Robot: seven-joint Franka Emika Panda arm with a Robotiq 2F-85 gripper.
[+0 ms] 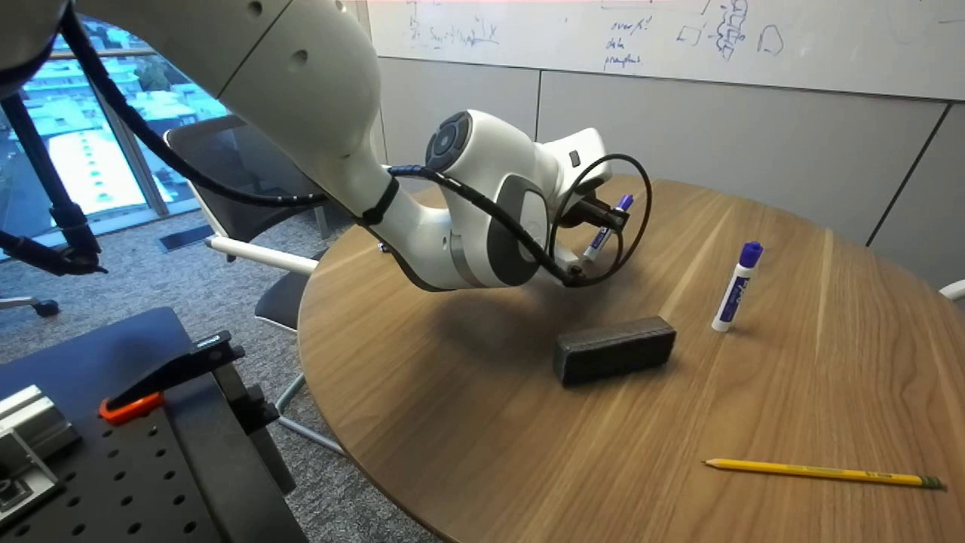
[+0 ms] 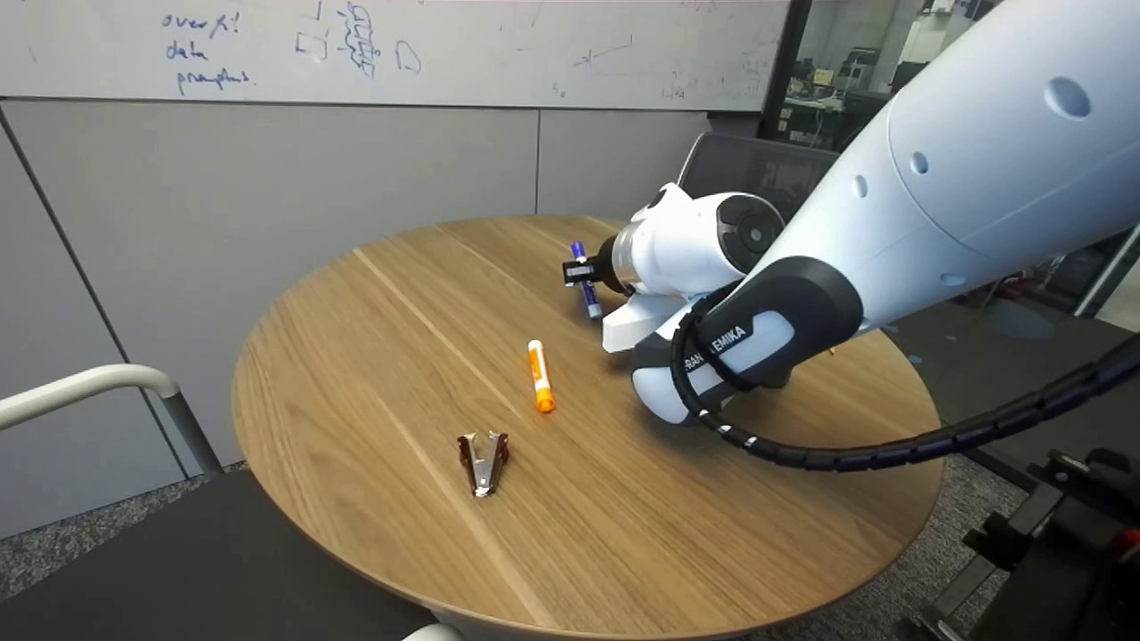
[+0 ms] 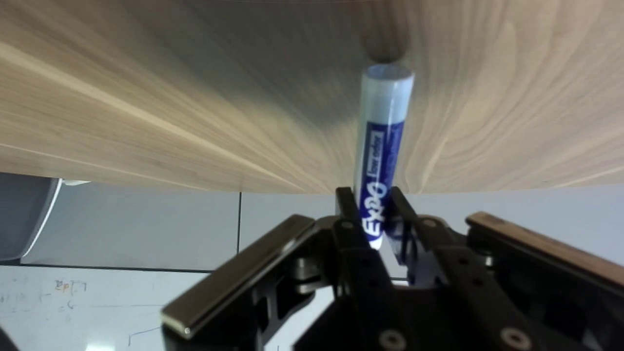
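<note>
A white and blue EXPO marker (image 3: 383, 146) is pinched upright between the fingers of my gripper, which is shut on it. The wrist view shows its white bottom end close to the tabletop, with its shadow just beyond; whether it touches the wood I cannot tell. In exterior view 1 the purple-blue cap of this held marker (image 1: 623, 203) pokes out above the gripper (image 1: 608, 217). Exterior view 2 has the marker (image 2: 590, 297) slightly tilted at the far side of the table, in the gripper (image 2: 582, 273).
Standing on the round table (image 1: 434, 398) are a second blue-capped marker (image 1: 736, 286) and a black block (image 1: 615, 350). A yellow pencil (image 1: 823, 471) lies in front. An orange marker (image 2: 541, 376) and a staple remover (image 2: 483, 464) lie on the other side.
</note>
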